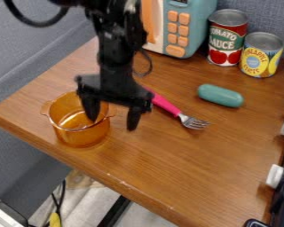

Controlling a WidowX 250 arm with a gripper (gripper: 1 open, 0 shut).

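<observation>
My black gripper (113, 111) hangs over the right side of an orange transparent pot (74, 131), its fingers spread apart, one finger above the pot and the other just right of it. Whether anything is between the fingers low down is hard to see. A pink-handled fork (190, 121) lies on the wooden table (169, 177) behind and right of the gripper.
A teal cylinder (220, 95) lies right of the fork. Two cans, red (226, 40) and yellow (259, 58), stand at the back beside a toy microwave (180, 27). A dark stove-like object (282, 177) lines the right edge. The front table area is clear.
</observation>
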